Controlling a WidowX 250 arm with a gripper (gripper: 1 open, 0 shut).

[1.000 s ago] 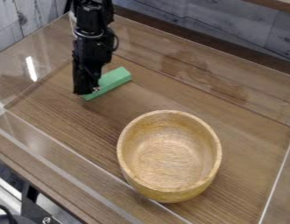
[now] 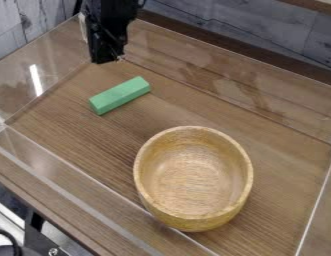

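Observation:
A green block (image 2: pixel 120 95) lies flat on the wooden table at the upper left. My gripper (image 2: pixel 124 48) hangs dark above and behind it, near the top edge, apart from the block; whether its fingers are open or shut is hard to make out. A pale yellow round bowl (image 2: pixel 195 172) stands at the lower right.
The wooden table (image 2: pixel 261 80) is otherwise clear on the right and at the left around the block. Its edge runs along the bottom left, with dark floor and cables beyond.
My gripper has moved up and back, away from the green block, which it was over before. The block looks to lie in about the same place.

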